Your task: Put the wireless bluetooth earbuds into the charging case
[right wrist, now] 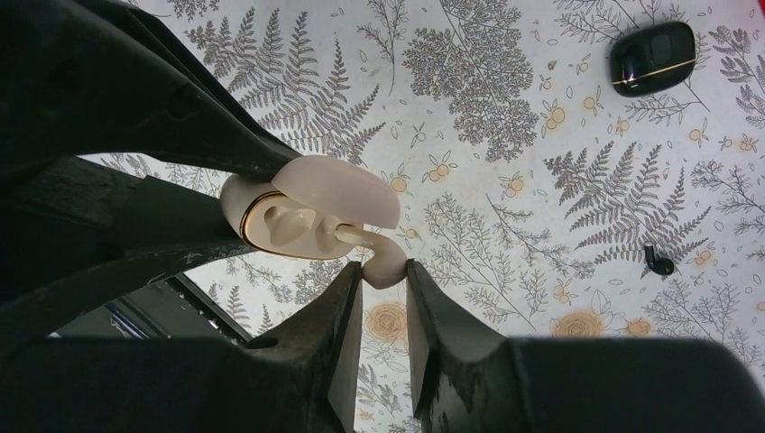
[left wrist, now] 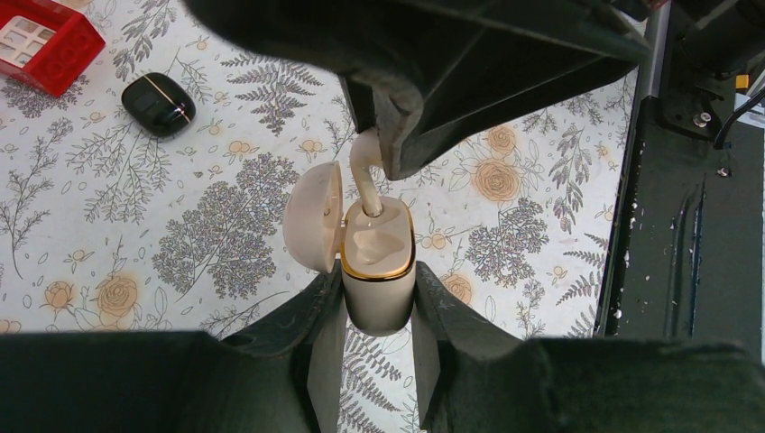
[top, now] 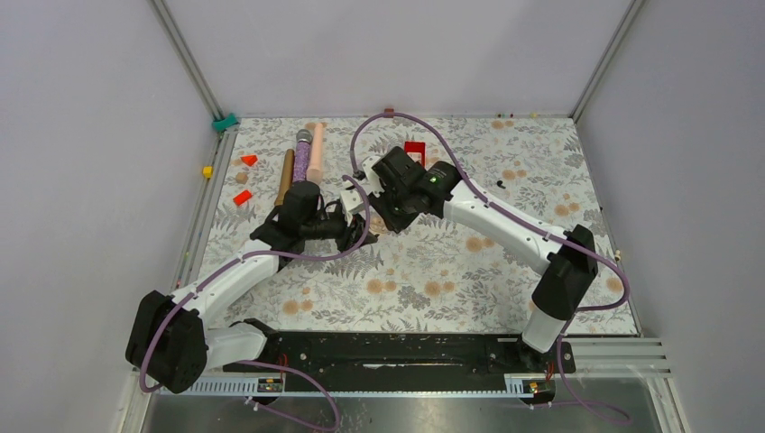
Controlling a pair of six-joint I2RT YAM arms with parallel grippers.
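Note:
The cream charging case (left wrist: 377,298), lid (left wrist: 309,216) hinged open, is gripped by my left gripper at its lower body, above the table. My right gripper is shut on a cream earbud (right wrist: 387,264), whose stem reaches down into one cavity of the case. The other cavity looks empty. A black case (right wrist: 651,59) lies closed on the table, and a black earbud (right wrist: 659,263) lies apart from it.
A red tray (left wrist: 54,50) is at the back. Rods, a purple microphone (top: 301,162) and small red blocks (top: 243,197) lie at the left. The right and front of the table (top: 451,289) are mostly clear.

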